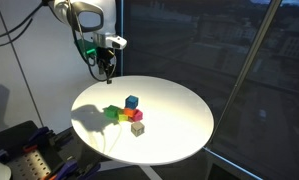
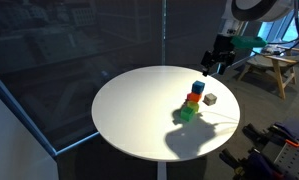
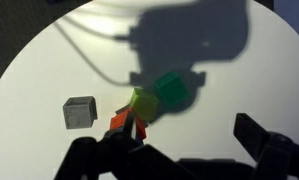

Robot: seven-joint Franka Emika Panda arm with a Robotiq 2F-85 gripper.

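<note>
My gripper [image 1: 107, 76] hangs well above the left side of the round table, open and empty. In the wrist view its dark fingers [image 3: 251, 132] stand wide apart. Below, a green block [image 3: 171, 88] touches or nearly touches a yellow block [image 3: 144, 103], with a red-orange block [image 3: 127, 124] beside that, partly hidden by a finger. A blue block [image 1: 132, 102] shows just above the orange one in both exterior views; whether it rests on it I cannot tell. A pink block [image 1: 137, 116] sits at the cluster's right. A grey-brown cube [image 3: 80, 112] lies apart from them.
The white round tabletop [image 2: 134, 110] is bare around the blocks, with broad free room away from the arm. The arm's shadow [image 3: 199, 35] falls across it. Dark floor lies beyond the table's edge.
</note>
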